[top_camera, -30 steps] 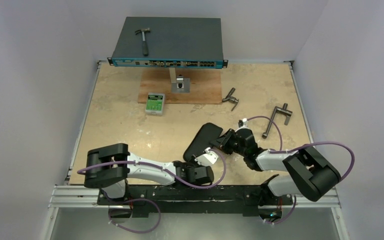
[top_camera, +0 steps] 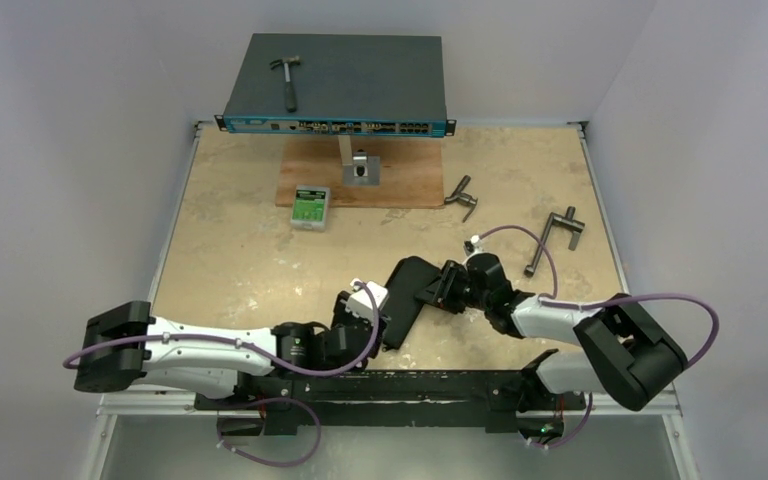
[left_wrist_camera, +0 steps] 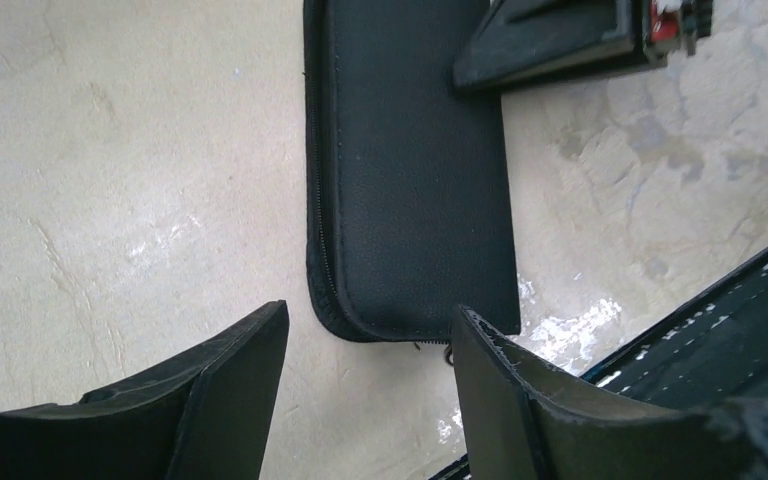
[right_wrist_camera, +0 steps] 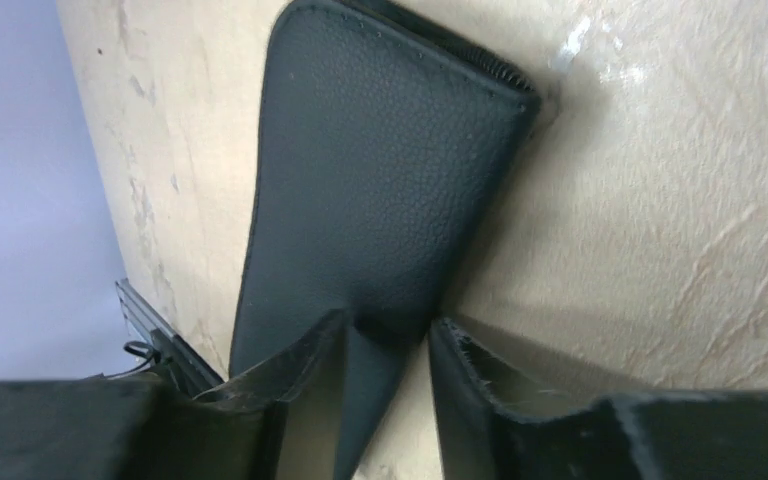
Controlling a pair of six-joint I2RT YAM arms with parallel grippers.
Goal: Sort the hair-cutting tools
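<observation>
A black zippered leather case (top_camera: 407, 298) (left_wrist_camera: 410, 220) (right_wrist_camera: 380, 170) lies on the pale board in front, its zip along the edge. My left gripper (top_camera: 355, 310) is open at the case's end with nothing between its fingers. My right gripper (top_camera: 440, 288) is at the case's other part, fingertips a little apart at its edge; whether they touch it is unclear. No cutting tools are visible; the case's inside is hidden.
Two metal taps (top_camera: 460, 200) (top_camera: 552, 240) lie at the right, a green-labelled box (top_camera: 308, 208) at back left. A rack device (top_camera: 360, 75) with a hammer (top_camera: 289, 85) stands at the back. The board's left is clear.
My left arm has moved left, uncovering more of the case. The case has shifted slightly, its far end lower in the top view. The right gripper has shifted slightly left.
</observation>
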